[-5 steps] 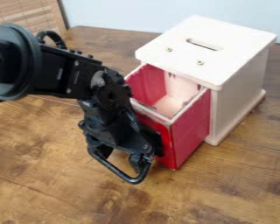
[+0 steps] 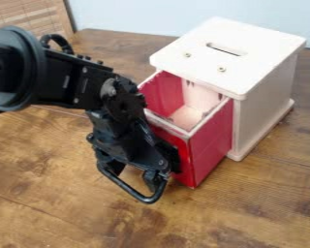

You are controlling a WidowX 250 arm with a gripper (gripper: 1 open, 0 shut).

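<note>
A small cream wooden cabinet (image 2: 262,97) with a slot and two screws on top stands at the right, its red-sided drawer (image 2: 203,145) pulled out toward the arm, pale and apparently empty inside. My black gripper (image 2: 152,167) is low at the drawer's front, against or very close to it. Its fingers are mostly hidden by the gripper body, so whether they are shut on anything cannot be seen.
The wooden tabletop (image 2: 80,213) is clear in the foreground. A pale wall runs behind, and a wooden board (image 2: 3,68) is at the upper left, partly behind the arm.
</note>
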